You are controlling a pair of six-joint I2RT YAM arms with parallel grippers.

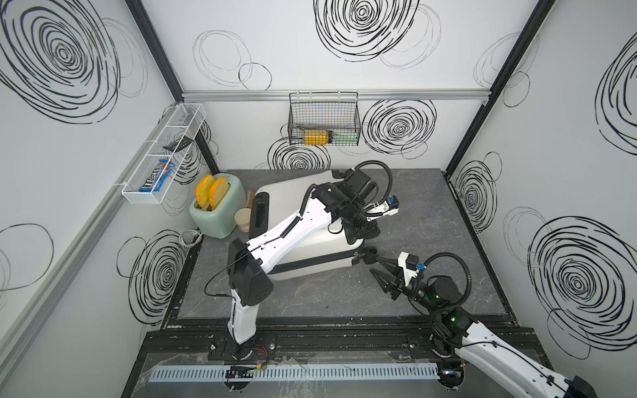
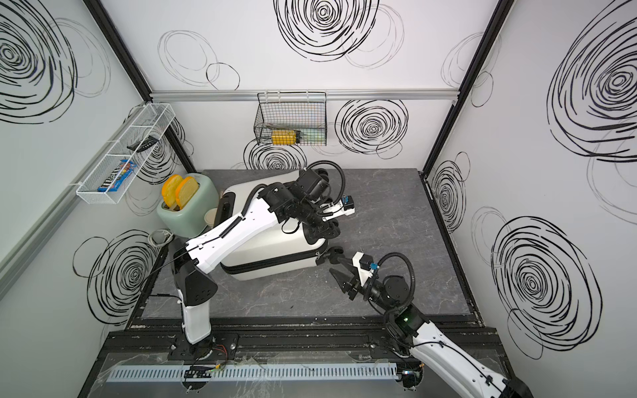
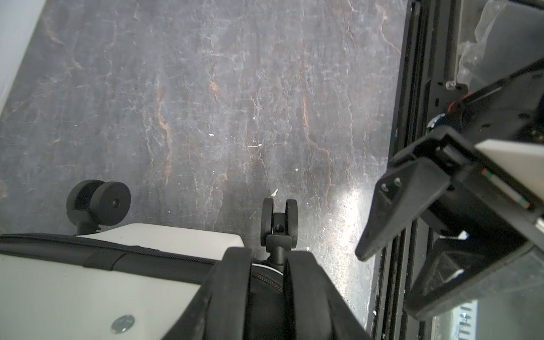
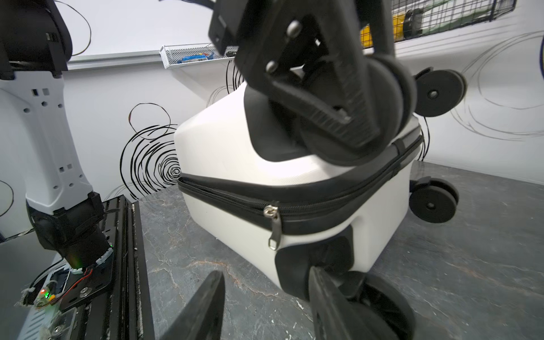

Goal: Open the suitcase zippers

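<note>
The white suitcase [image 1: 298, 258] lies flat, its black zipper [image 4: 221, 195] shut along the side. A metal zipper pull [image 4: 274, 229] hangs at the corner above a lower wheel [image 4: 385, 306]. My left gripper is at the wheel end, over the suitcase, shut on part of its dark corner by a wheel; exactly what is between the fingers is hidden. My right gripper stands open with nothing between its fingers, low beside that corner, in front of the zipper pull.
A mint toaster [image 1: 219, 219] with yellow slices and a beige cup [image 1: 243, 219] stand left of the suitcase. Wire baskets [image 1: 323, 119] hang on the walls. The table [image 1: 458, 265] is clear at the right.
</note>
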